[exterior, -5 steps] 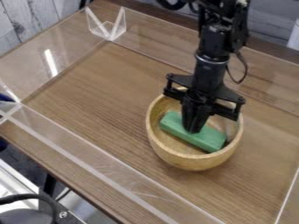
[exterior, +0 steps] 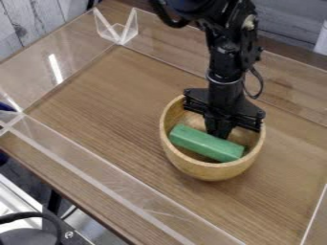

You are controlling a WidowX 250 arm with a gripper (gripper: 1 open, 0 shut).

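Note:
My black gripper [exterior: 225, 120] reaches down over the back part of a light wooden bowl [exterior: 209, 169] on the tabletop. A green block [exterior: 205, 143] lies tilted inside the bowl, just below and in front of the gripper. The fingertips are dark against the bowl's inside; I cannot tell from this view whether anything is between them.
The wooden table [exterior: 96, 124] is mostly clear to the left and front. A clear plastic container [exterior: 117, 29] stands at the back left. A black cable [exterior: 36, 218] lies at the bottom left corner.
My gripper has shifted slightly within the bowl's area. The green block has moved a little left and now sits nearer the bowl's left side.

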